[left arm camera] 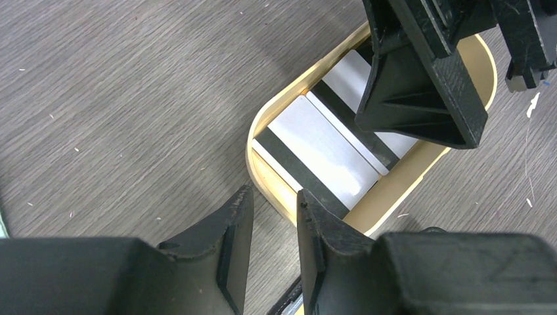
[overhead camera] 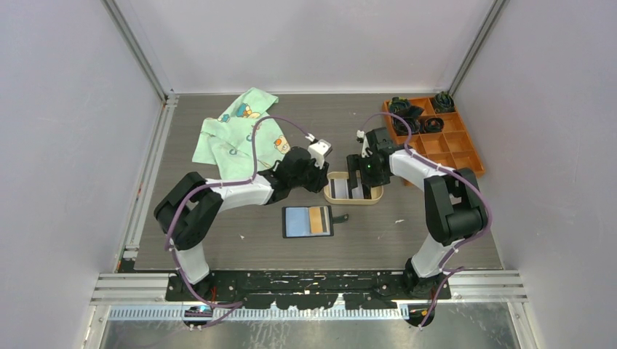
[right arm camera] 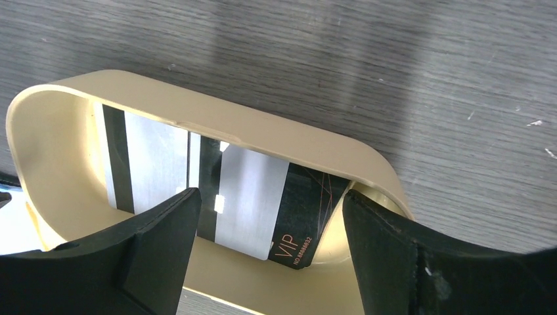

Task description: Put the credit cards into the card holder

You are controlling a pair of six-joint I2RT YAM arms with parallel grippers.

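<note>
A cream oval box holds several white-and-black cards, one marked VIP. My left gripper is just outside the box's left end, fingers moderately apart, with bare table visible between them. My right gripper is over the box's right part, open, its fingers around the card area with no lifted card visible. An open black card holder with blue and tan inside lies in front of the box.
An orange compartment tray with coiled black items sits at back right. A patterned green cloth lies at back left. The front table on either side of the holder is clear.
</note>
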